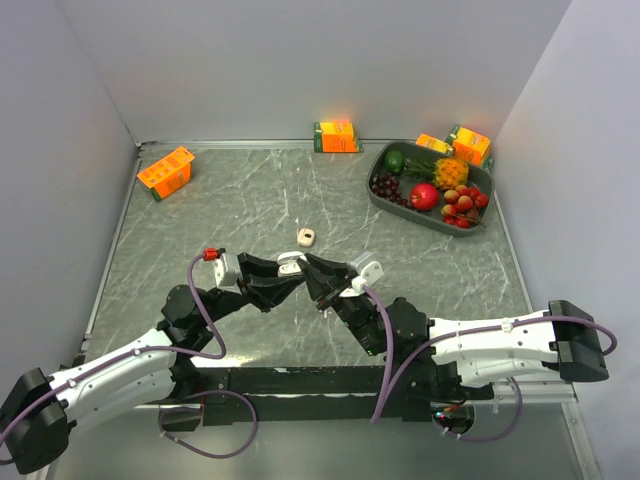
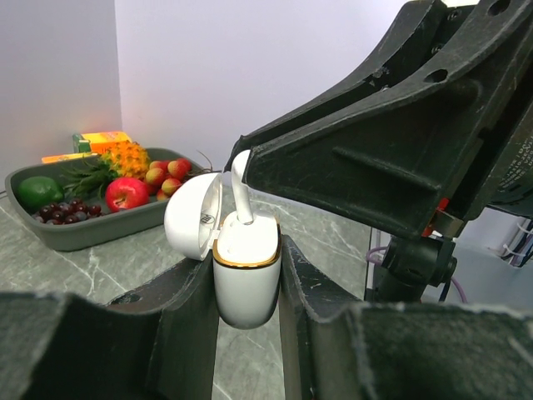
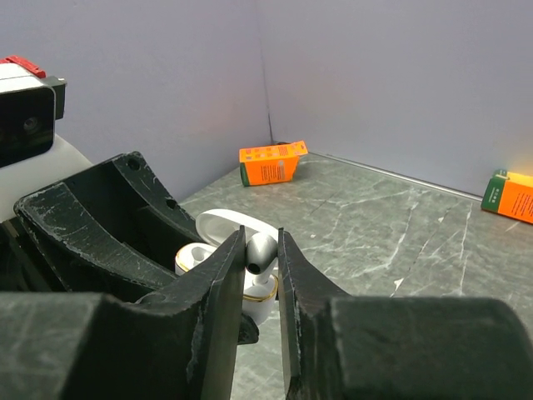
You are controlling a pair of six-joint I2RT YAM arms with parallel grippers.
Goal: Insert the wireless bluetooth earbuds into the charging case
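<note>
My left gripper is shut on the white charging case (image 2: 246,283), whose lid (image 2: 192,217) stands open. Right above it, my right gripper is shut on a white earbud, its stem upright at the case's top in the left wrist view. The two grippers meet near the middle of the table in the top view. How deep the earbud sits in the case is hard to tell. A small white object (image 1: 306,237) lies on the table behind them.
A grey tray of fruit (image 1: 410,207) stands at the back right. Orange cartons (image 1: 336,137) stand along the back and at the back left (image 1: 166,172). The marble table is otherwise mostly clear.
</note>
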